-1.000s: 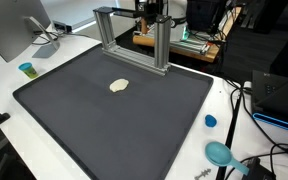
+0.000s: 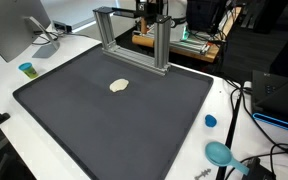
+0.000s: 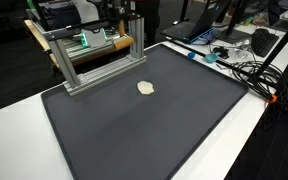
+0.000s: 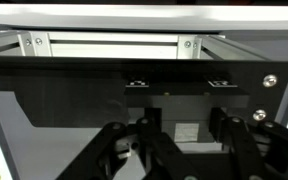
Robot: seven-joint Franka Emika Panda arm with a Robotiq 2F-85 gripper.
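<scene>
In the wrist view my gripper is shut on a dark piece between its two fingers, in front of a long black bar or panel (image 4: 64, 95). Dark on dark, the exact shape of the held piece is hard to tell. A metal frame (image 2: 162, 52) stands at the back edge of the grey mat (image 2: 99, 125); it also shows at the left in the second exterior view (image 3: 106, 75). My gripper is cropped there, so the fingers cannot be made out from outside. A flat, pale, roundish piece (image 3: 145, 88) lies on the mat.
A green-and-blue cup (image 2: 28, 70) stands at the mat's far left. On the right side are a blue round item (image 2: 210, 121), a teal scoop-like object (image 2: 222, 155) and dark cables (image 2: 269, 150). Most of the mat is bare.
</scene>
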